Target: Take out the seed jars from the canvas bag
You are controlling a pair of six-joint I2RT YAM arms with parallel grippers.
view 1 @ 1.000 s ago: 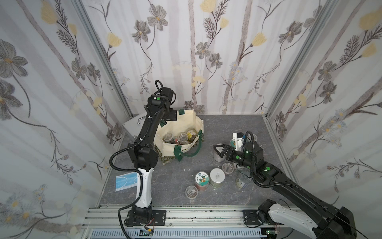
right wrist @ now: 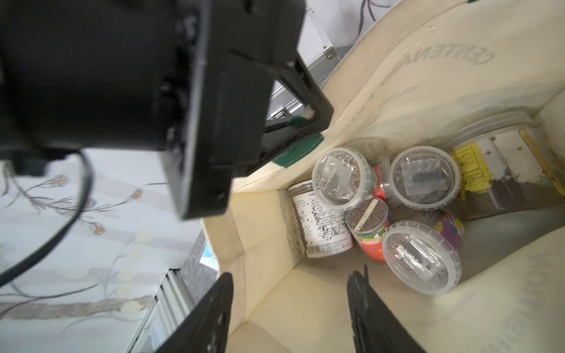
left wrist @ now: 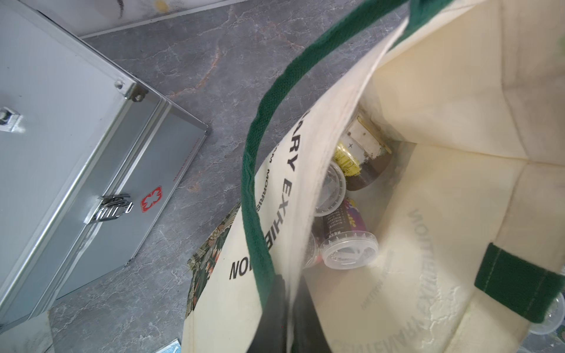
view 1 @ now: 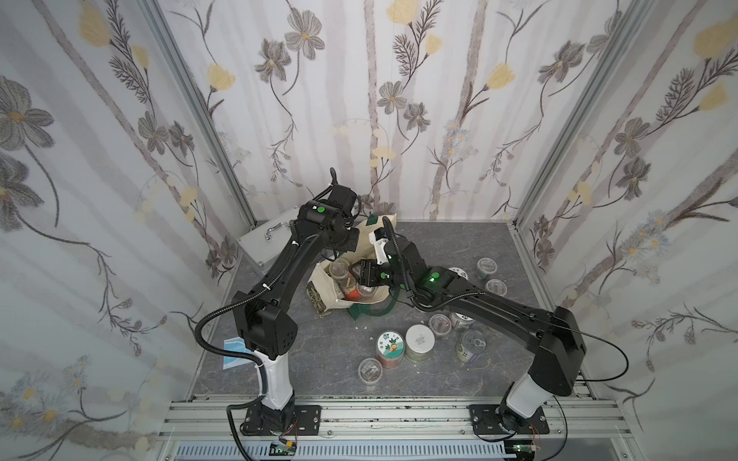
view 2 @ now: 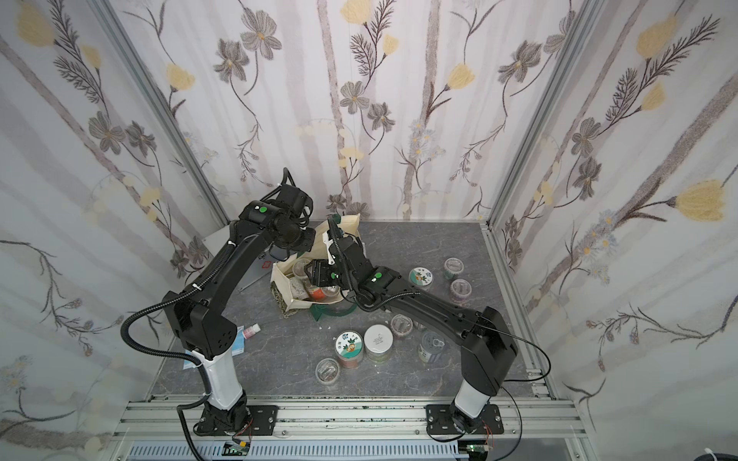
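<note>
The cream canvas bag [view 1: 326, 296] holds several seed jars, including a lidded one [right wrist: 341, 176], a small red one [right wrist: 370, 238] and a large one lying sideways [right wrist: 500, 164]. In the left wrist view my left gripper is shut on the bag's rim, beside the green strap [left wrist: 256, 176]. My right gripper is over the bag's opening, with its fingers apart below the jars in the right wrist view and nothing visible between them.
Several removed jars and tins [view 1: 419, 338] stand on the grey table [view 1: 292, 368] right and front of the bag. A metal case [left wrist: 59, 147] is at the back left; a blue mask [view 1: 234, 353] lies front left.
My right arm has swung left from above the loose jars to over the bag. My left gripper has moved right, and the bag's rim and opening have shifted.
</note>
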